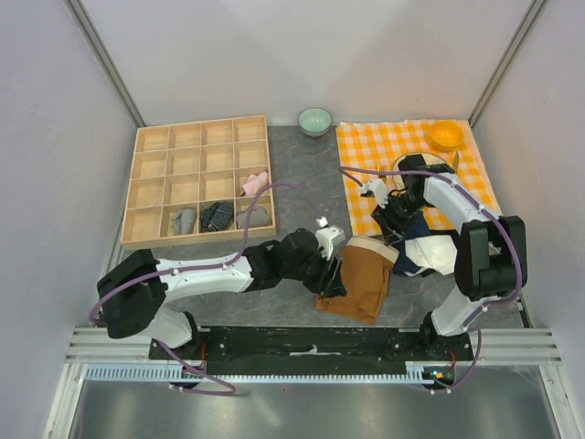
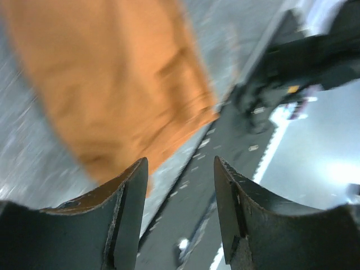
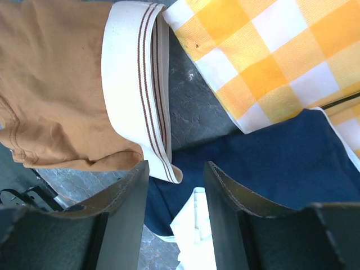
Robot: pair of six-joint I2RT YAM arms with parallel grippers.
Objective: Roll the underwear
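Brown underwear [image 1: 356, 280] lies folded on the grey table, its white waistband [image 1: 374, 248] toward the back. In the right wrist view the waistband [image 3: 126, 73] with thin dark stripes is doubled over, its end near my right gripper. That gripper's fingers stand apart, with the band's tip by the left finger and nothing visibly held. My left gripper [image 1: 334, 282] is at the left side of the underwear in the top view. The left wrist view shows my left gripper open above the lower edge of the brown cloth [image 2: 112, 73], which looks blurred.
Dark blue and white cloth [image 1: 430, 251] lies right of the underwear, close to the right gripper. Behind it is a yellow checked cloth [image 1: 361, 146] with a plate and an orange bowl [image 1: 446, 135]. A wooden compartment box [image 1: 196, 183] stands at the left; a green bowl [image 1: 314, 122] is at the back.
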